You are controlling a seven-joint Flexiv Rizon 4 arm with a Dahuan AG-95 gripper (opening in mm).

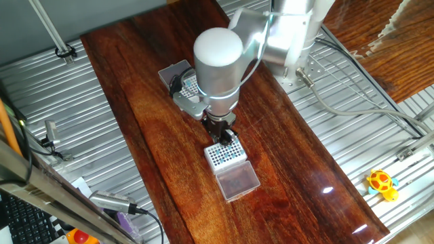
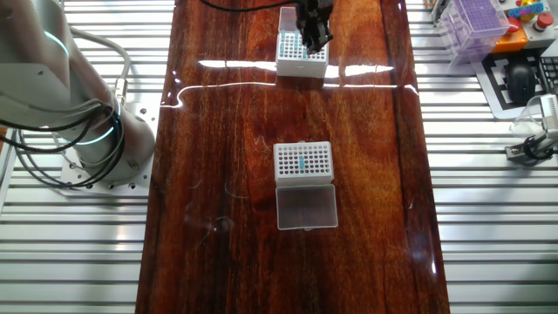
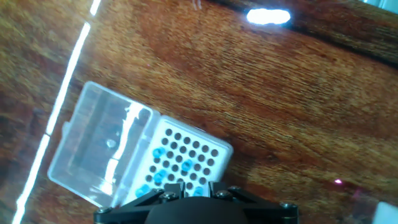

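In exterior view 1 my gripper [image 1: 228,139] is over the back edge of a white tip box [image 1: 226,156] with its clear lid [image 1: 238,180] folded open. Small blue pieces stand in some holes of this box [image 3: 180,152] in the wrist view. There the dark fingers [image 3: 163,194] reach in from the bottom edge, with a narrow gap between them. One blue piece shows through that gap, in line with the rows of holes. Exterior view 2 has the gripper [image 2: 316,37] at the same box [image 2: 302,68]; whether the tips touch it cannot be told.
A second white tip box [image 2: 302,166] lies open, with a little blue in its middle and its clear lid [image 2: 306,208] laid back. Bare wooden board [image 2: 235,253] surrounds both boxes. A toy turtle [image 1: 382,183] sits off the board on the slatted metal table.
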